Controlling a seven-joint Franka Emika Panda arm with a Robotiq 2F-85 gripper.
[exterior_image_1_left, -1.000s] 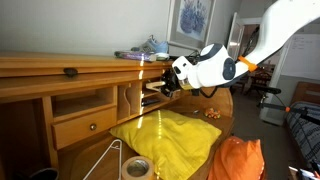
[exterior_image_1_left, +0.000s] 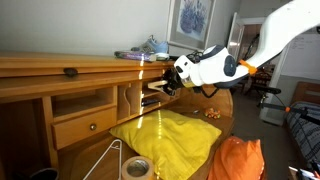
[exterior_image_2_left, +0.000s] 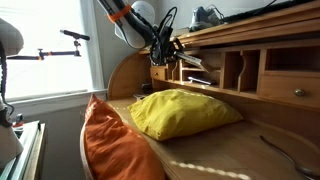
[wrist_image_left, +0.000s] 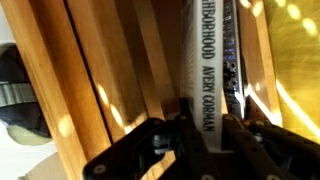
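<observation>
A book (wrist_image_left: 207, 70) with white and black lettering on its spine runs up from between my fingers in the wrist view. My gripper is shut on its near end. In exterior view 1 my gripper (exterior_image_1_left: 174, 84) is at the shelf compartments of the wooden desk (exterior_image_1_left: 75, 66), above the yellow cloth. From the other side, the gripper (exterior_image_2_left: 168, 54) is by the desk's cubbies, with the pale book (exterior_image_2_left: 196, 61) reaching toward a compartment. How far inside the book lies, I cannot tell.
A dark item with white print (wrist_image_left: 231, 55) lies alongside the book. A yellow cloth (exterior_image_1_left: 168, 142) covers part of the desktop, and an orange cloth (exterior_image_1_left: 237, 160) lies nearer the front. A roll of tape and a white wire hanger (exterior_image_1_left: 104, 155) are to the left.
</observation>
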